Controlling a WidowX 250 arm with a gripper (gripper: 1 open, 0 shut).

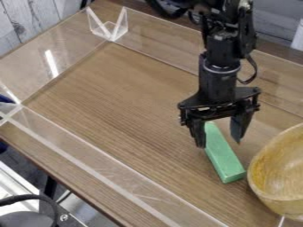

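A black robot arm reaches down from the top of the view, and its gripper (218,129) stands open over the near right part of the wooden table. Its two fingers sit above the upper end of a flat green block (225,160), which lies lengthwise below them. Whether the fingertips touch the block cannot be told.
A large yellow bowl (278,173) sits at the right edge, beside the block's lower end. Clear plastic pieces are at the table's back left and left edge. The middle and left of the wooden table (119,115) are bare. Black cables show at bottom left.
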